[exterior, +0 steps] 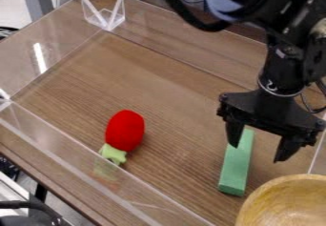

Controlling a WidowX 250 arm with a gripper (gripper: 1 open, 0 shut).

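My black gripper (264, 134) is at the right of the camera view, open, its fingers over the tabletop at the upper end of a green rectangular block (234, 173). A red rounded object (125, 130) lies to the left, with a small light green piece (112, 154) just below it. Whether the fingertips touch the block or table cannot be told.
A large yellow bowl (283, 207) fills the bottom right corner, close to the green block. A clear plastic object (103, 10) stands at the top left. The middle and left of the wooden table (95, 77) are clear apart from the red object with its green piece and the plastic object.
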